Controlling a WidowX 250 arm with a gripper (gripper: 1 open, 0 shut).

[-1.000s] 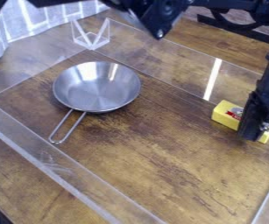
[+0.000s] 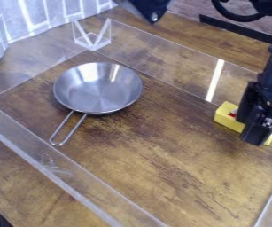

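My black gripper is at the right, low over a yellow object with a red part on top, which it partly hides. The gripper looks open; whether its fingers touch the object I cannot tell. A steel pan with a long wire handle lies on the wooden surface at the left.
Clear low walls border the wooden work area. A small transparent frame stands at the back left, near a white crumpled cloth. The wood in front of the pan and gripper is clear.
My gripper has shifted left over the yellow object, hiding more of it than a second ago. The pan has not moved.
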